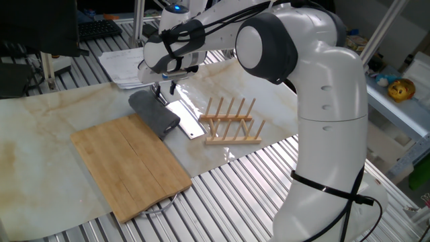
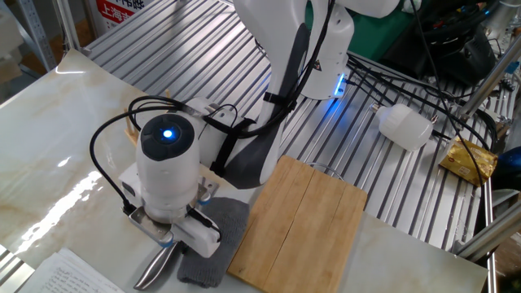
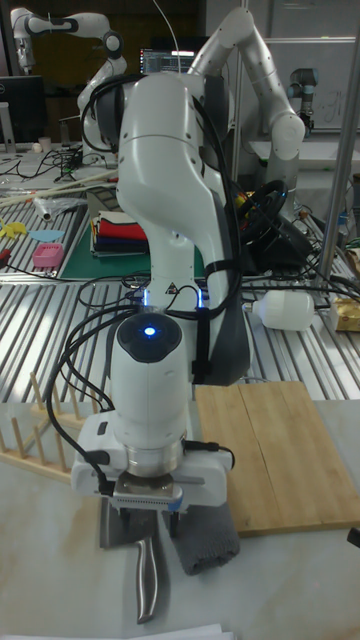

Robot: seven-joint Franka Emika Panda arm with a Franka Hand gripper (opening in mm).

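A cleaver (image 1: pixel 187 121) with a broad steel blade lies flat on the marbled mat. Its metal handle (image 3: pixel 147 587) points away from the robot's base. My gripper (image 1: pixel 165 90) stands open above the handle end of the cleaver, its two dark fingers apart. In exterior view 3 the fingers (image 3: pixel 174 523) sit on either side of the knife, where handle meets blade; whether they touch it I cannot tell. Beside the cleaver lies a rolled grey towel (image 1: pixel 154 113), close to the gripper. Exterior view 2 shows only the knife's handle (image 2: pixel 155 267), the hand covering the rest.
A wooden cutting board (image 1: pixel 131 165) lies against the towel. On the cleaver's other side stands a wooden peg rack (image 1: pixel 232 128). Papers (image 1: pixel 124 67) lie at the mat's far edge. Bare mat (image 1: pixel 40 154) extends beyond the board.
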